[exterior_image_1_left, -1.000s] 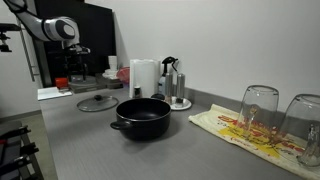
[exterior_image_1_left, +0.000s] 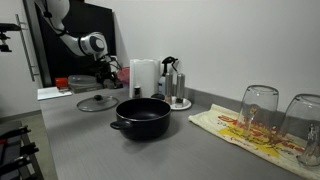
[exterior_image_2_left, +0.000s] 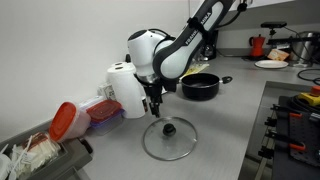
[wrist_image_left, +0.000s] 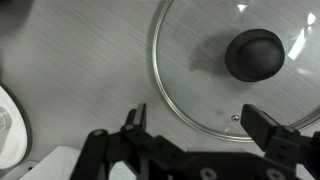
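Observation:
A glass lid (exterior_image_2_left: 184, 147) with a black knob (exterior_image_2_left: 168, 130) lies flat on the grey table. Above and beside it, in exterior view 2, hangs my gripper (exterior_image_2_left: 155, 104), its fingers pointing down. The wrist view shows the gripper open, its fingers spread wide with nothing between them. There the lid's knob (wrist_image_left: 254, 55) lies up and to the right, beyond the right finger, and the lid's rim curves past the fingertips. An empty black pot (exterior_image_1_left: 143, 125) with side handles stands on the table, apart from the lid.
Behind the pot are a paper towel roll (exterior_image_1_left: 144, 75) and steel shakers (exterior_image_1_left: 180, 86) on a plate. Two upturned glasses (exterior_image_1_left: 258, 108) stand on a yellow patterned cloth (exterior_image_1_left: 222, 121) at the right. The table front is clear.
The arm has swung from the far left toward the right and come lower, close to the lid. The lid and pot have stayed put.

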